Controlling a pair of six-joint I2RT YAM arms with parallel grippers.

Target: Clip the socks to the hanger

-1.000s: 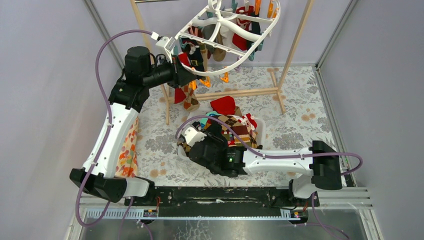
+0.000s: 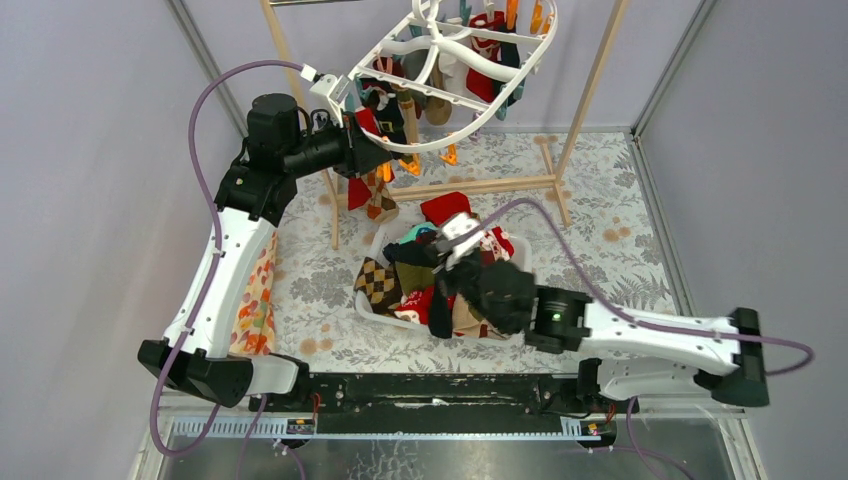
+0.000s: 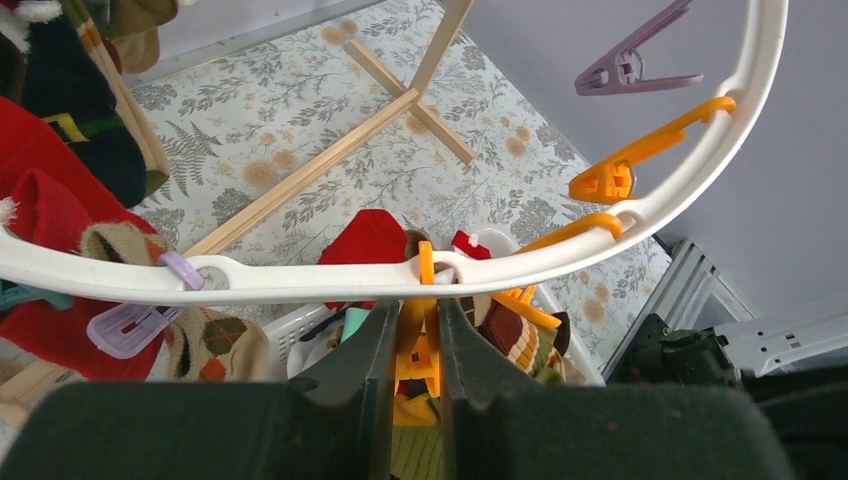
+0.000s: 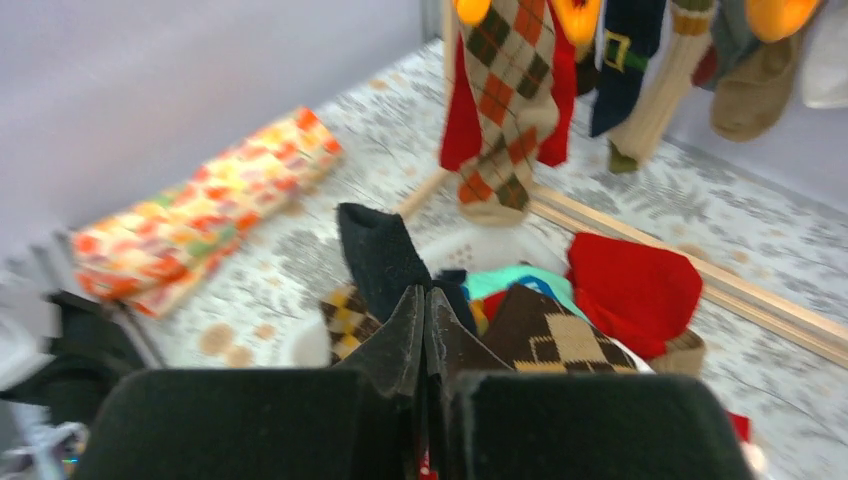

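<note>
My left gripper is shut on an orange clip (image 3: pixel 427 262) on the rim of the white hanger (image 3: pixel 330 281). Socks hang from other clips behind it, such as an argyle sock (image 4: pixel 505 110) in the right wrist view. My right gripper, blurred in the top view, is shut on a dark navy sock (image 4: pixel 383 255), which it holds up above the basket (image 2: pixel 362 312) of socks. In that basket lie red, argyle and green socks.
A wooden stand (image 2: pixel 455 188) carries the hanger at the back. A patterned orange cloth (image 2: pixel 255 300) lies along the left wall. The floor right of the basket is clear.
My right arm has risen from low in the basket and swung up and to the right, with the dark sock lifted in its gripper. The left arm stays still at the hanger.
</note>
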